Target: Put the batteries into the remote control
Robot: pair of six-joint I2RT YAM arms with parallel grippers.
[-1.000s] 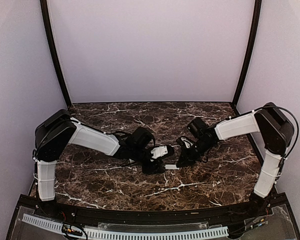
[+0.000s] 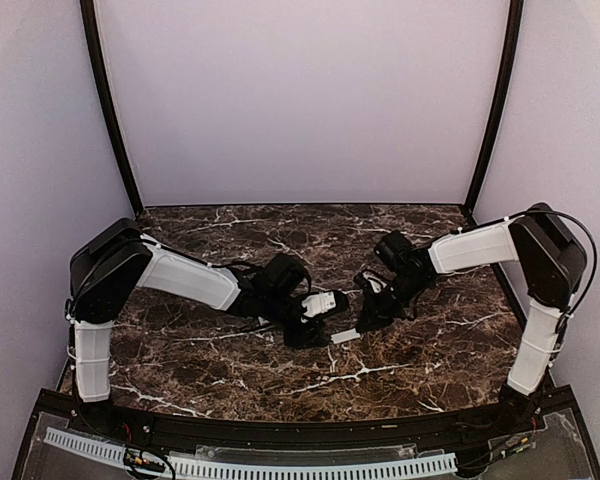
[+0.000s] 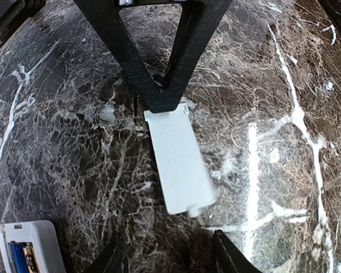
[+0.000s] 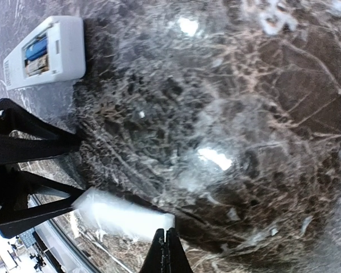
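Observation:
A white battery cover (image 3: pixel 179 159) lies between the arms, also seen in the top view (image 2: pixel 345 337). My right gripper is shut, its tips at the cover's near end in the left wrist view, nothing visible between them. My left gripper stands part open beyond the cover's other end, nothing seen between its fingers. The white remote lies with its compartment open, a blue cell and another cell inside; it shows at the lower left of the left wrist view and is mostly hidden in the top view.
The marble tabletop (image 2: pixel 230 370) is clear around the arms. White walls surround it, with a dark rail (image 2: pixel 280 432) along the front edge.
The white cover has turned slightly, its left end now a little lower in the top view. The right arm has shifted very slightly.

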